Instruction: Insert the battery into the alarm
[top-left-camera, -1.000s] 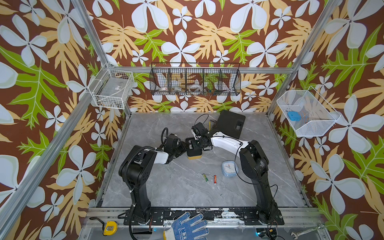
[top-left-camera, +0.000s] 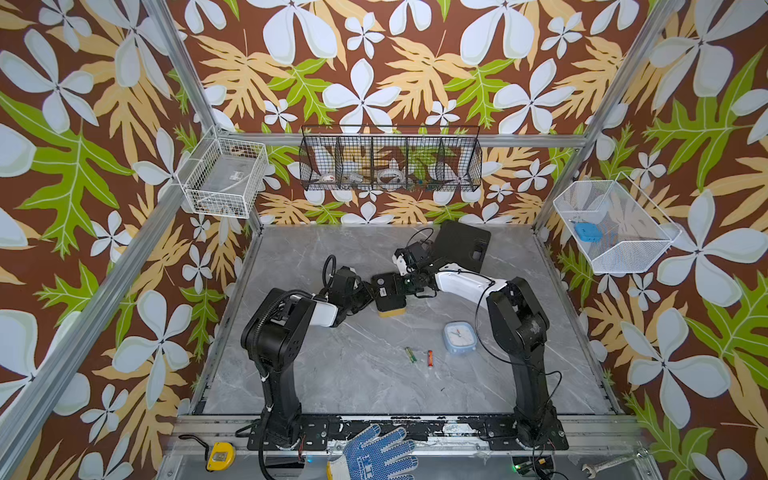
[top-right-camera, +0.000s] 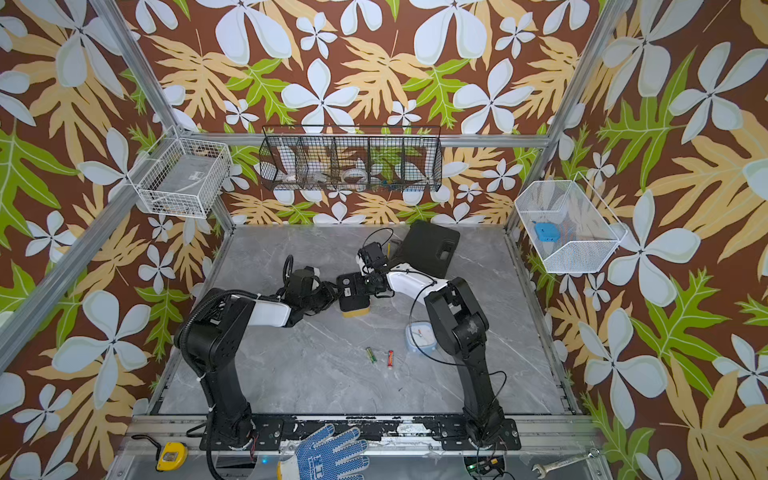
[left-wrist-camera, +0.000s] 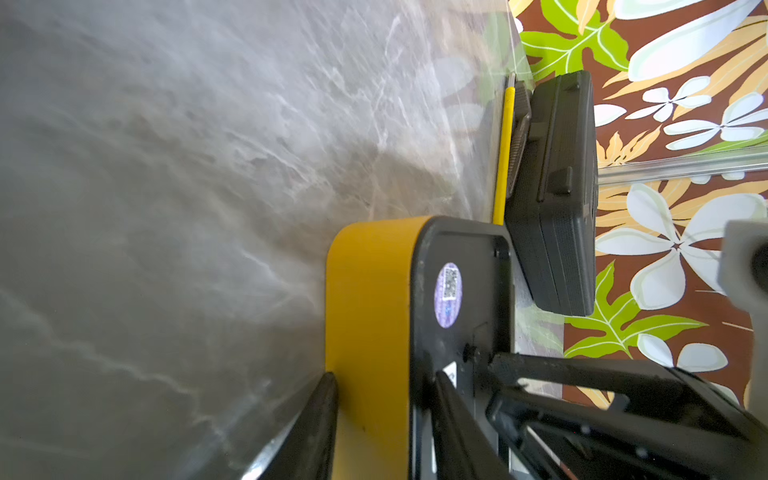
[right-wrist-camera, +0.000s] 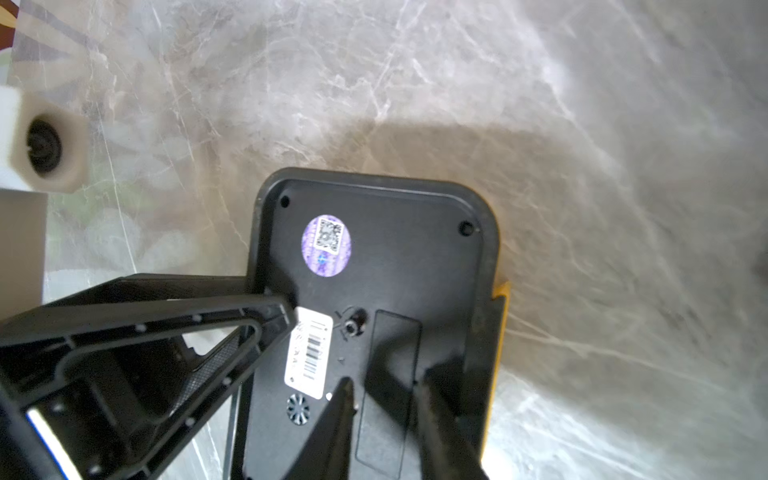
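The alarm, yellow-sided with a black back (top-left-camera: 389, 292), lies back-up mid-table; its back shows a QR sticker, a label and a rectangular battery cover (right-wrist-camera: 388, 376). My left gripper is at its yellow side; whether it grips is unclear. My right gripper hovers over or at the back beside the cover, fingertips apart and blurred, with nothing visible between them. A green battery (top-left-camera: 410, 354) and a red battery (top-left-camera: 430, 358) lie toward the front.
A pale blue clock (top-left-camera: 460, 337) sits front right. A black case (top-left-camera: 464, 244) with a yellow item lies behind the alarm. Wire baskets hang on the walls. The front left table is clear.
My right arm and gripper have shifted right and back, uncovering more of the alarm's back. My left arm has barely moved.
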